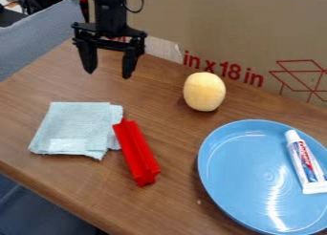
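My black gripper (109,62) hangs open over the back left of the wooden table, with nothing between its fingers. Below it lie a folded pale blue cloth (71,131) and, right beside that, a red bar-shaped object (137,153). A pale yellow round object (205,91) stands near the back, right of the gripper. At the right, a toothpaste tube (307,162) lies on a blue plate (250,191).
A cardboard box (243,29) backs the table (153,215). A grey padded surface (38,53) borders the left side. Bare wood shows in the middle and at the far left.
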